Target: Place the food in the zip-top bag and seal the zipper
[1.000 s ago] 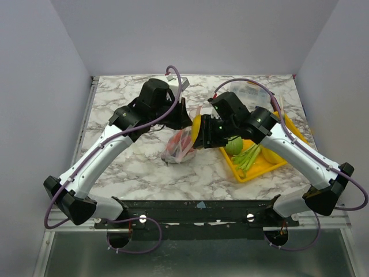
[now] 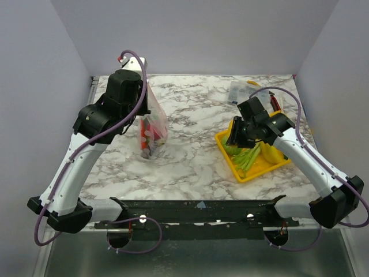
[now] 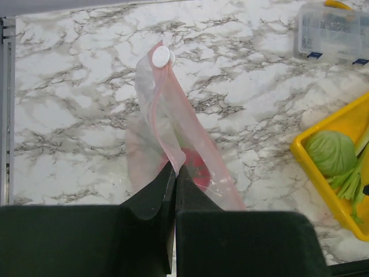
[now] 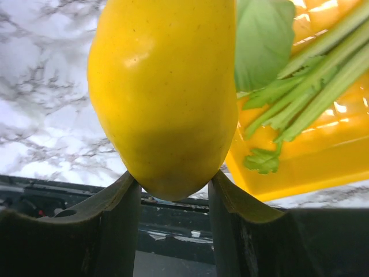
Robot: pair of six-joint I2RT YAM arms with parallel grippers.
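Note:
The zip top bag (image 2: 153,130), translucent pink with a white zipper tab (image 3: 161,56) and red contents, hangs from my left gripper, which is shut on its upper edge at the left of the table. My right gripper is shut on a large yellow food item (image 4: 161,92), over the left side of the yellow tray (image 2: 259,172). The tray holds a cabbage (image 4: 264,40), celery (image 4: 311,86) and another yellow item (image 2: 271,153).
A clear plastic case (image 3: 328,34) lies at the back right, behind the tray. The middle of the marble table (image 2: 190,156) is clear.
My left gripper has moved left, drawing the bag along. My right gripper has moved right, away from the bag to the tray, with the yellow item in it.

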